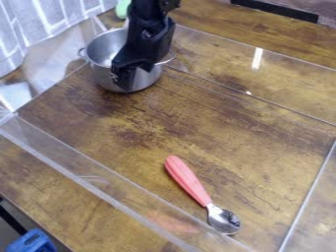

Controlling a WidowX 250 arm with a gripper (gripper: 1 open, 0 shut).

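Observation:
A steel pot (pixel 108 77) with side handles sits at the back left of the wooden table (pixel 132 148). My black gripper (pixel 124 73) reaches down from the top, over and in front of the pot's right part; whether its fingers are open or shut, or hold anything, is hard to make out. A spoon with a pink handle (pixel 187 179) and steel bowl lies at the front right.
Clear low panels (pixel 105 187) border the work area. A white curtain (pixel 27 39) hangs at the left, a green object (pixel 124 10) is at the top, and a blue object (pixel 31 243) sits at the bottom left. The middle is clear.

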